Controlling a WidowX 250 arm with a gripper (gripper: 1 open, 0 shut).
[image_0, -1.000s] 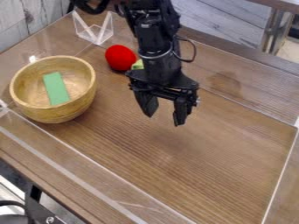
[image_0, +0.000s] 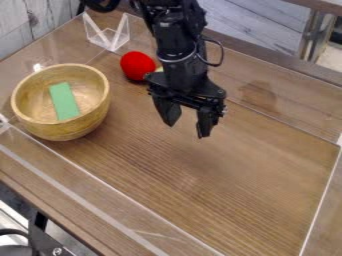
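My black gripper (image_0: 185, 114) hangs over the middle of the wooden table, its fingers spread open, with nothing seen between them. A red round object (image_0: 136, 65) lies behind it to the left. A small yellow-green thing behind the arm is mostly hidden. On the left stands a wooden bowl (image_0: 94, 110) holding a green block (image_0: 63, 103).
A clear plastic holder (image_0: 107, 30) stands at the back left. The right and front of the table (image_0: 214, 190) are clear. A black cable or fixture sits at the lower left corner.
The gripper has shifted very slightly and risen a little. The objects on the table stay where they were.
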